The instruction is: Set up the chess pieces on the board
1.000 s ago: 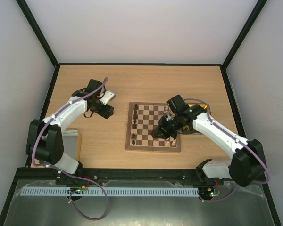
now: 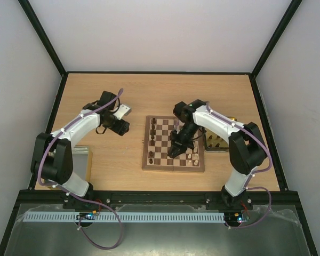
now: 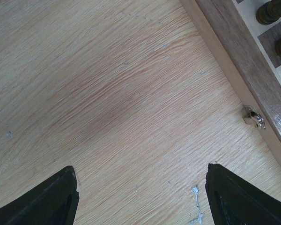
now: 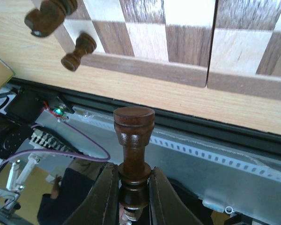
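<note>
A dark brown chess piece [image 4: 133, 154] is held by its upper part between the fingers of my right gripper, shut on it. From above, the right gripper [image 2: 172, 155] is over the front middle of the chessboard [image 2: 173, 167]. Several dark pieces [image 2: 152, 136] stand in a line along the board's left side, and a few light pieces [image 2: 190, 156] stand at its front right. Two dark pieces show at the upper left of the right wrist view, one a small rook [image 4: 78, 51]. My left gripper hangs open and empty over bare table left of the board.
A box [image 2: 232, 119] with pieces in it lies right of the board, partly under the right arm. At the left stands a grey-lined wooden tray [image 2: 88, 169]. A metal clasp [image 3: 255, 118] sits on the board's edge. The table behind the board is clear.
My right arm has swung left from the box side, bringing its gripper farther over the board. The left arm has hardly moved.
</note>
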